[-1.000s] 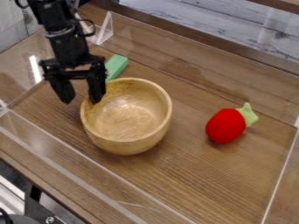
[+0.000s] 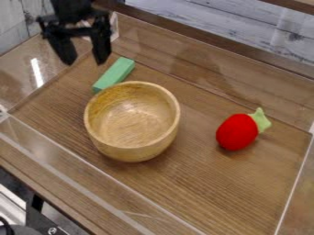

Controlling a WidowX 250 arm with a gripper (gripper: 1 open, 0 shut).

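A dark robot gripper (image 2: pixel 84 46) is at the top left of the camera view, raised above the table and left of a green block (image 2: pixel 114 74); its fingers point down and apart, open, with nothing clearly between them. A large tan bowl (image 2: pixel 132 121) sits on the table just below the green block. A red round object with a pale green top (image 2: pixel 238 132), resembling a strawberry or similar toy, lies on the right.
The wooden table (image 2: pixel 221 193) is largely clear at the front and at the back right. Its edge shows along the far right.
The gripper has moved up and back from near the bowl's upper left to the top left. The bowl, green block and red object look unmoved since about a second ago.
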